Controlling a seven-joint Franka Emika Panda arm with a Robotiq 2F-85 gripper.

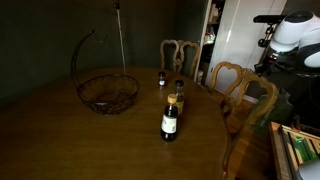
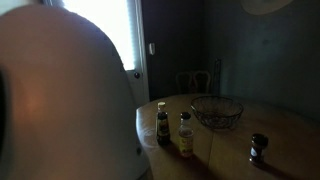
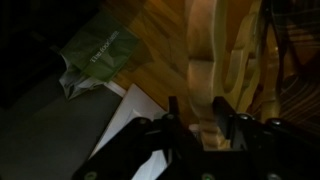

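Observation:
My gripper hangs over the floor beside the table, its dark fingers standing apart with nothing seen between them. In exterior view 1 the white arm is at the far right, well away from the tabletop. A dark bottle with a pale label stands upright on the table. Just behind it is a second bottle, with a yellowish label. A small dark jar-like container stands apart from them. Toward the table's far side sits a black wire basket with a tall curved hook; it looks empty.
Wooden chairs stand around the table, between it and the arm. Below the gripper, the wrist view shows a curved wooden edge, a green bag and a white flat surface. The tabletop's near left is clear.

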